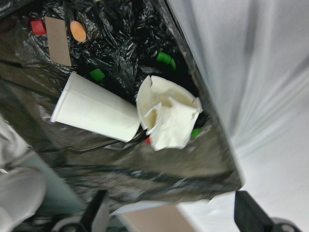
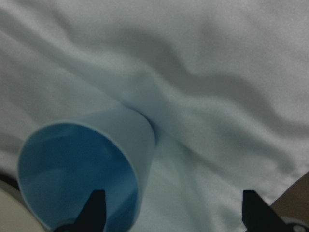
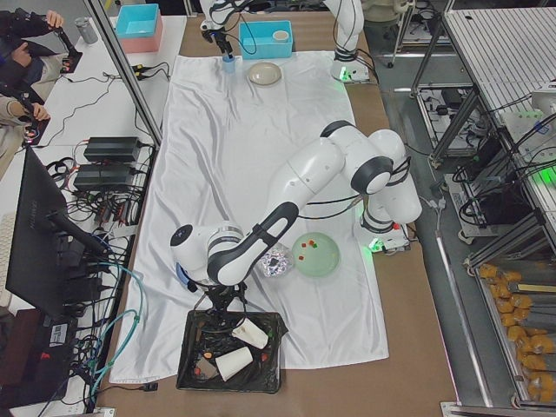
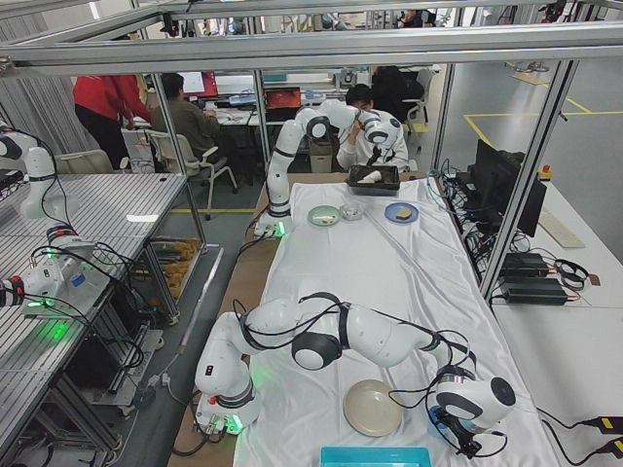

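My left gripper is open above the black lined bin [image 3: 272, 378], which holds a white paper cup [image 1: 94, 105], a crumpled cup [image 1: 169, 123] and small coloured scraps, with nothing between its fingers. At the far end, my right gripper stands open over a blue cup [image 2: 135, 135]; one finger is in front of the cup's mouth in the right wrist view. Whether it touches the cup cannot be told.
A cream plate [image 4: 373, 407] and blue tray [image 4: 375, 457] are near the right arm. A green plate [image 3: 321, 265], a patterned bowl [image 3: 274, 262] and a blue plate [image 4: 414, 209] lie near the left arm. The cloth's middle is clear.
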